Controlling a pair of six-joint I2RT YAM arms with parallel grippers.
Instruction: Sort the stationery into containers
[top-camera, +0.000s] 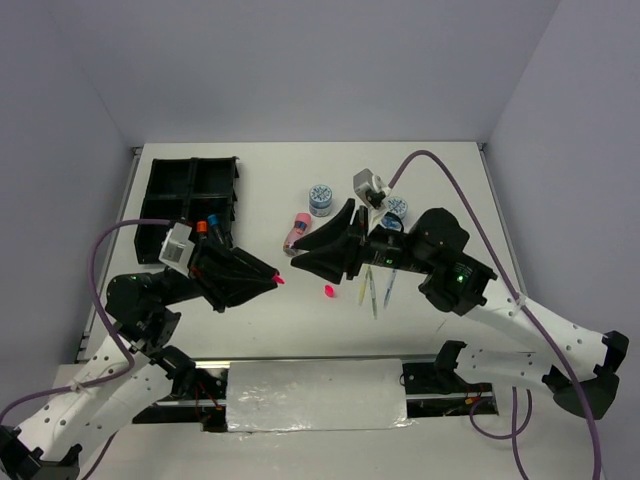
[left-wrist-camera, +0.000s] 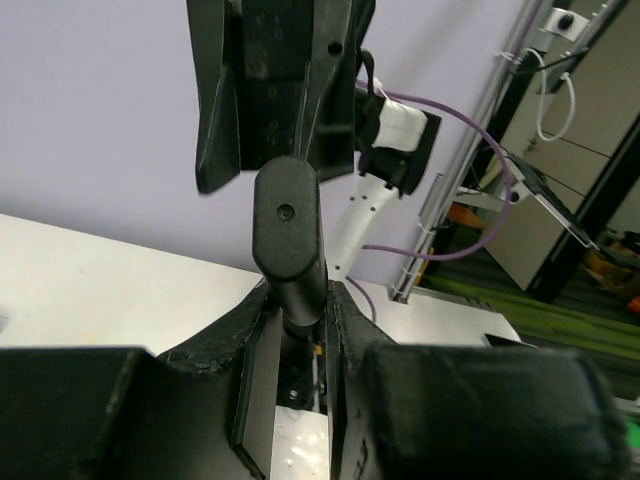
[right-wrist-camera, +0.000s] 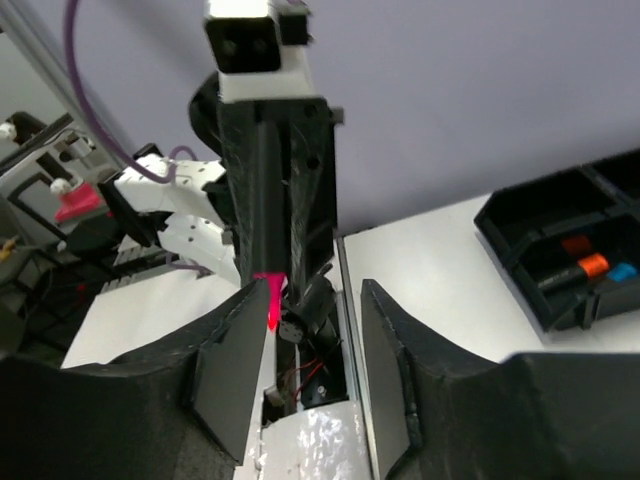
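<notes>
A dark pen with a pink tip (right-wrist-camera: 274, 296) is held in my left gripper (top-camera: 262, 280), which is shut on it. Its black end (left-wrist-camera: 287, 213) points at the camera in the left wrist view. Facing it from the right in the top view is my right gripper (top-camera: 303, 253), its fingers (right-wrist-camera: 385, 355) apart with nothing between them. On the table below lies a small pink piece, cap-like (top-camera: 329, 291). The black compartment tray (top-camera: 190, 160) stands at the left, holding an orange-ended pen (right-wrist-camera: 593, 265) and a blue-ended pen (right-wrist-camera: 622, 271).
A pink bottle-like item (top-camera: 297, 230) lies mid-table, partly behind my right gripper. Two blue-and-white round containers stand further back: one left (top-camera: 320, 199), one right (top-camera: 397, 207). Thin sticks, one yellow (top-camera: 364, 284) and one blue (top-camera: 390, 286), lie near the middle. The front of the table is clear.
</notes>
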